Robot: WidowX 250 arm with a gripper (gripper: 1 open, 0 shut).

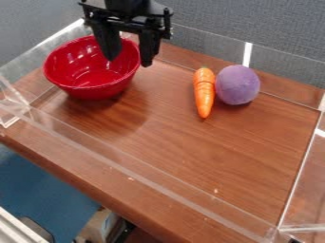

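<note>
A red bowl [79, 74] sits at the back left of the wooden table. My black gripper [128, 52] hangs over the bowl's back right part, its two fingers spread apart, with nothing visible between them. An orange carrot [203, 92] lies to the right of the bowl, and a purple round object [238, 84] rests just right of the carrot.
A clear low wall surrounds the wooden table [172, 161], whose front and middle are bare. A grey padded wall [267, 28] stands behind.
</note>
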